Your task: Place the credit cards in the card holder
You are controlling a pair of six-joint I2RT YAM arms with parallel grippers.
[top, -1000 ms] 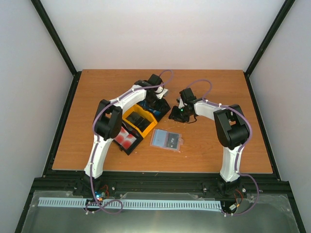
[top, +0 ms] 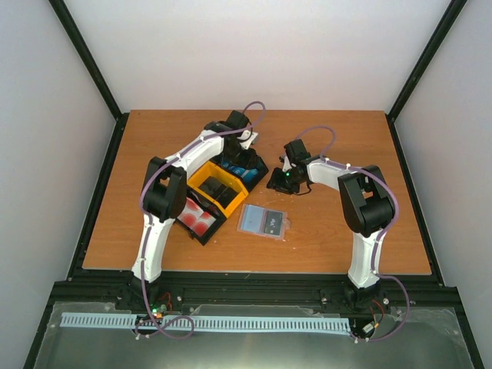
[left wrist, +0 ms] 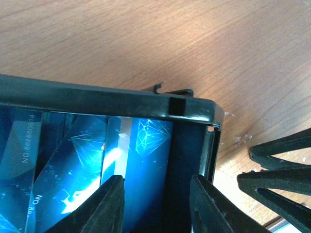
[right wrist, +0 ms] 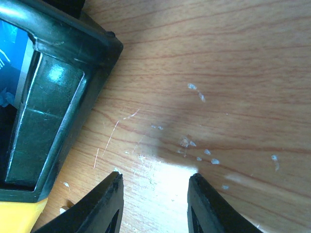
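The card holder is a row of trays: a black one with blue cards [left wrist: 136, 174] at the back, a yellow middle section [top: 200, 181] with dark cards, and a black one holding red-patterned cards [top: 196, 217] at the front. My left gripper is open above the blue-card tray, near its end wall, nothing visible between its fingers. My right gripper is open over bare wood just outside that tray's corner; its fingers also show at the right of the left wrist view.
A clear sleeve with cards [top: 261, 221] lies on the table in front of the holder. The wooden table [top: 346, 131] is clear at the back right and along the left side.
My left arm and gripper have shifted slightly left over the blue-card tray. The right arm has not visibly moved.
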